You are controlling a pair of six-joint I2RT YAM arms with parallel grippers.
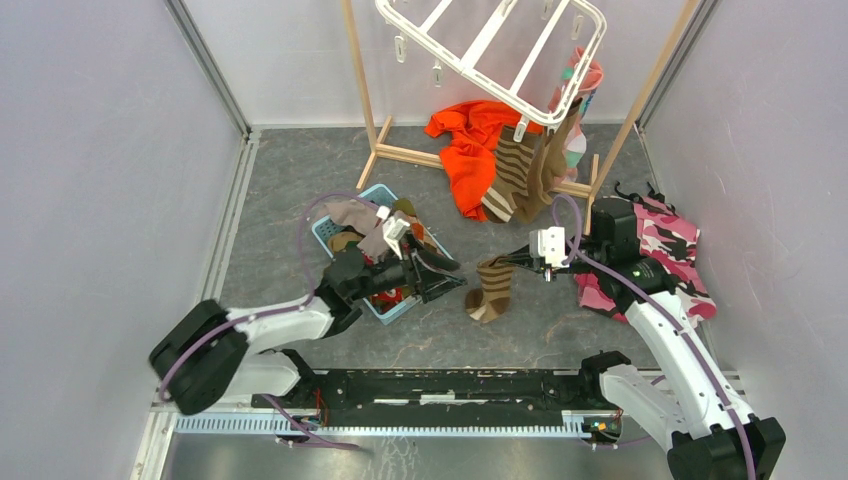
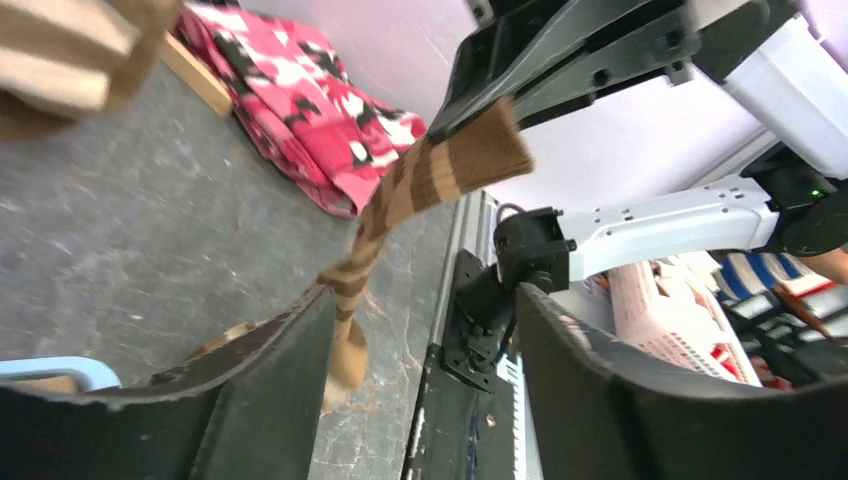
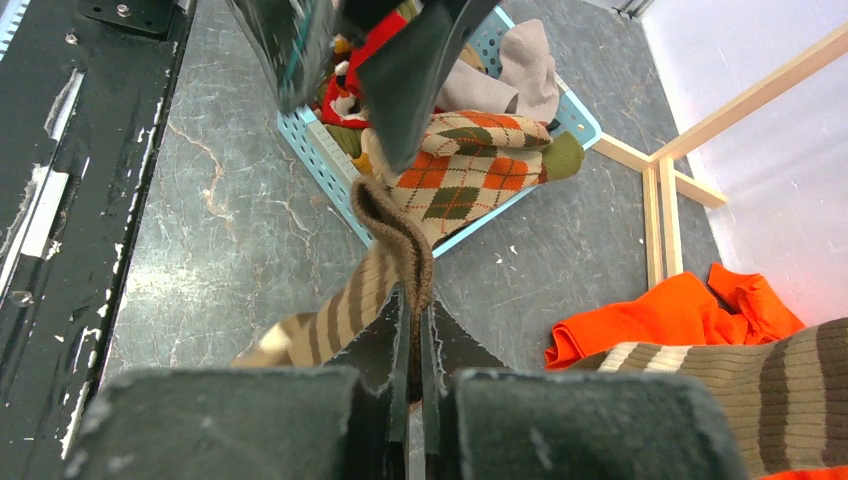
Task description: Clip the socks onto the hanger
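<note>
A brown striped sock [image 1: 488,295] hangs from my right gripper [image 1: 507,262], which is shut on its upper end, as the right wrist view [image 3: 415,330] also shows. In the left wrist view the striped sock [image 2: 450,165] runs down from the right fingertips. My left gripper [image 1: 452,277] is apart from it, just to the left, with its fingers spread and nothing visible held between them. More striped socks [image 1: 520,170] hang beside orange cloth [image 1: 466,160], below the white hanger [image 1: 480,45] with its clips.
A blue basket [image 1: 393,314] of clothes lies under and beside the left arm. A pink camouflage cloth [image 1: 665,240] lies at the right. The wooden stand [image 1: 650,75] fills the back. Some bare floor is clear in the front middle.
</note>
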